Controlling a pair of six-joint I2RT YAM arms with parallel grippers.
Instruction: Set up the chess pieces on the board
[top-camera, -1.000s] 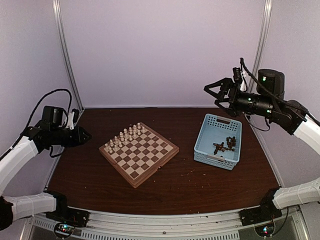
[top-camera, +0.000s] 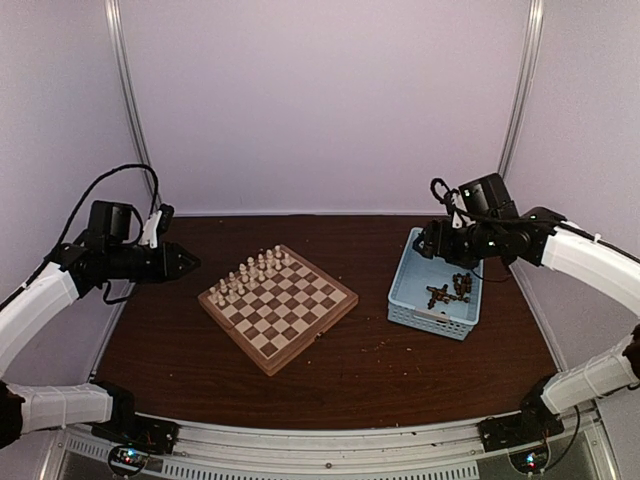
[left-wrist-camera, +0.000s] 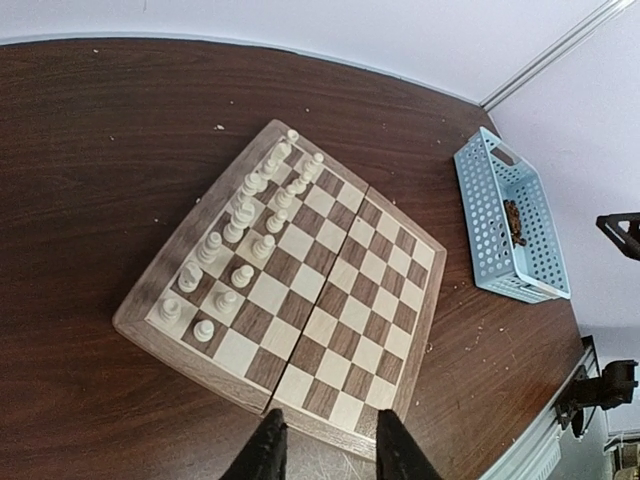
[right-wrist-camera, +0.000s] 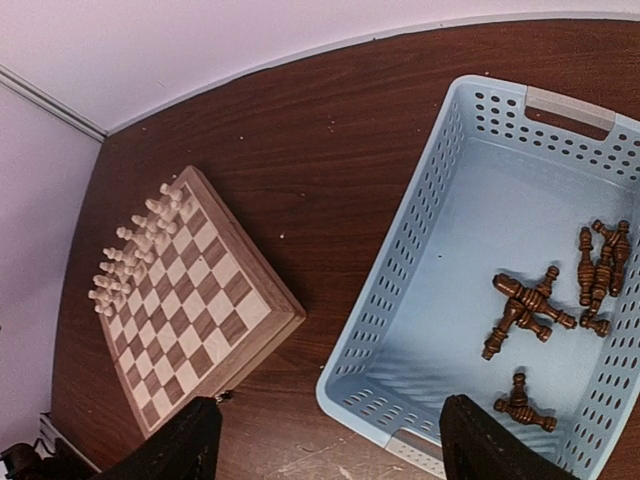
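The chessboard (top-camera: 292, 310) lies turned at an angle on the dark table. White pieces (left-wrist-camera: 242, 220) stand upright in two rows along one side of it; its other squares are bare. Several brown pieces (right-wrist-camera: 520, 305) lie tipped over in the blue basket (right-wrist-camera: 392, 280). My left gripper hovers beyond the board's left side, its fingers apart and nothing between them. Above the basket's back left part hangs my right gripper (top-camera: 428, 240); in the right wrist view its fingers (right-wrist-camera: 480, 445) are spread, with the gap empty.
Bare tabletop (top-camera: 370, 375) lies between board and basket and along the front. The basket's raised walls surround the brown pieces. A small dark clasp (right-wrist-camera: 224, 397) sticks out at the board's edge. Walls close off the back and both sides.
My right gripper has come down toward the basket, and its fingers have drawn closer together. The left arm has shifted slightly to the right and up. Board and pieces are unchanged.
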